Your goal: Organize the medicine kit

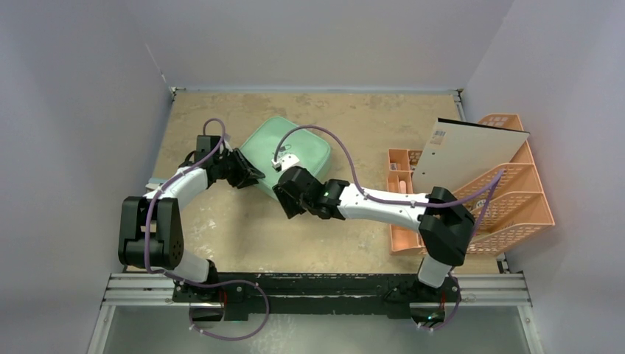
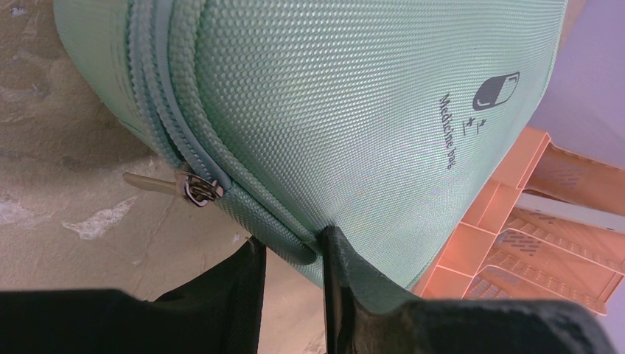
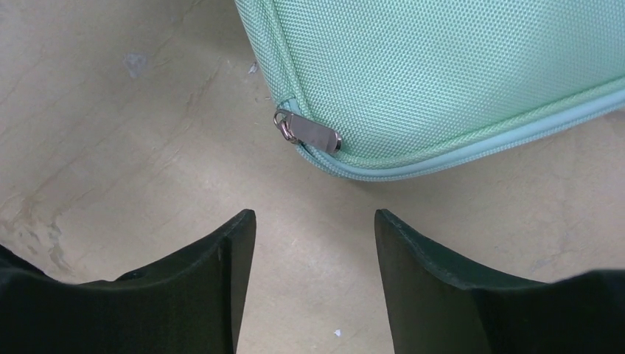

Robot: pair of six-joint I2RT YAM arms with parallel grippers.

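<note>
The mint green medicine bag [image 1: 273,133], printed "Medicine bag" with a capsule, lies on the table's left-middle. My left gripper is at its zipped edge, fingers on either side of the edge; whether it grips firmly is unclear. In the left wrist view a zipper pull [image 2: 193,187] sits beside it. My right gripper is open above bare table just off a bag corner, where another zipper pull [image 3: 309,133] lies flat.
An orange organizer [image 1: 519,214] with compartments stands on the right, a white board [image 1: 457,155] leaning in it. The table behind the bag and in front of it is mostly clear.
</note>
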